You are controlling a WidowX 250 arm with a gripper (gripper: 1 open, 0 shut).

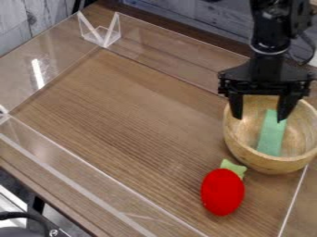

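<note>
My black gripper [258, 93] is over the upper left part of a tan bowl [247, 162] on the right, fingers apart and pointing down, open. A mint-green oblong block [270, 136] lies inside the bowl, toward its right. In front of the bowl lie a red oval object [221, 192] and a small light-green piece [234, 168] behind it, partly hidden.
The wooden table [111, 120] is clear across the middle and left. A clear plastic V-shaped object [99, 30] stands at the far back left.
</note>
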